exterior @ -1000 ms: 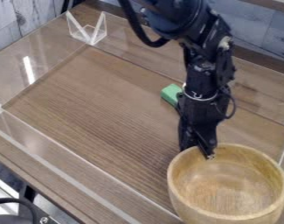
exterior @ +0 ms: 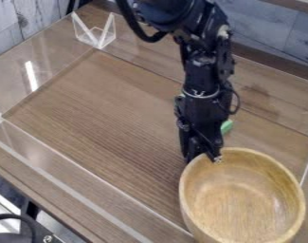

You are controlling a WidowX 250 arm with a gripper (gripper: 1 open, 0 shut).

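My black gripper [exterior: 194, 150] is lowered at the back-left rim of a large round wooden bowl [exterior: 241, 204], which sits at the front right of the table. Its fingertips are small and dark against the rim, so I cannot tell whether they grip it. A green object [exterior: 226, 126] is mostly hidden behind my arm, right of centre.
The wooden tabletop [exterior: 99, 123] is clear on the left and middle. A clear V-shaped holder [exterior: 96, 31] stands at the back left. A wooden wall edge runs along the back, and dark cables lie at the front left corner.
My arm and gripper have shifted slightly left, now covering more of the green object. The bowl has moved a little to the left along with them.
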